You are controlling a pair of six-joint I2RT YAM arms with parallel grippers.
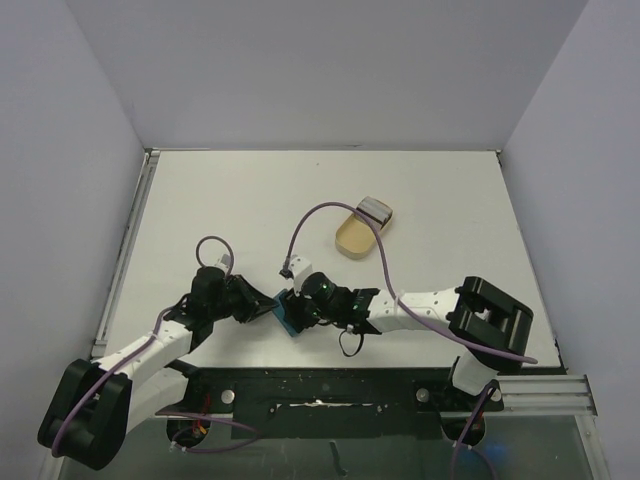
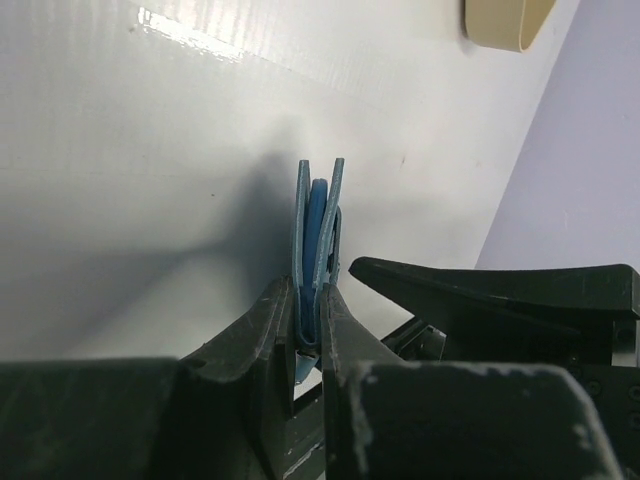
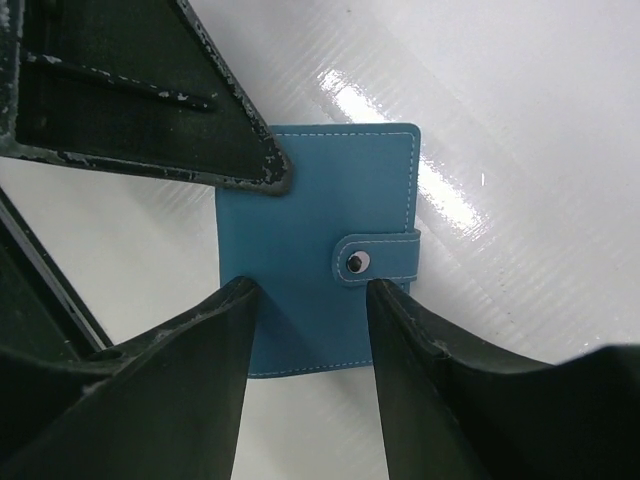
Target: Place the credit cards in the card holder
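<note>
The blue card holder [image 1: 286, 317] is held near the front middle of the table, my left gripper shut on it. Edge-on in the left wrist view, the holder [image 2: 315, 230] shows two slightly parted flaps with a darker blue strip between them. Its broad face [image 3: 300, 220] carries a snap strap in the right wrist view. My right gripper is open in front of that face, its fingers covering the lower part; whether they touch it I cannot tell. Silver-grey cards [image 1: 374, 209] sit at the back right.
A tan tray [image 1: 352, 240] holds the cards; its corner [image 2: 500, 22] shows at the top of the left wrist view. Bare white table [image 1: 240, 195] extends around the tray and behind the arms. The two grippers are very close together.
</note>
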